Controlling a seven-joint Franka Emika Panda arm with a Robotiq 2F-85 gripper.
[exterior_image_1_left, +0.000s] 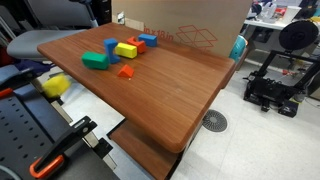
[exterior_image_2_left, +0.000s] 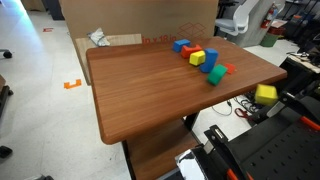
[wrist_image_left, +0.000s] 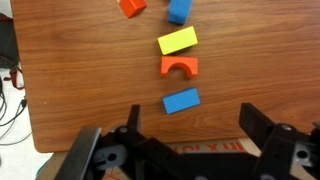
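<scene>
Over the wooden table my gripper stands open, nothing between its fingers, seen only in the wrist view. Ahead of it lies a small blue block, followed by a red arch block, a yellow block and an upright blue block. An orange-red triangular piece sits apart at the view's top edge. The green block lies near the table's edge beyond the upright blue block. Off the table, another yellow piece shows below the edge.
Behind the blocks stands a tan panel with red line markings. Much of the table on the blue block's side is bare. Black robot parts fill the lower left in exterior view 1, and cables hang beside the table.
</scene>
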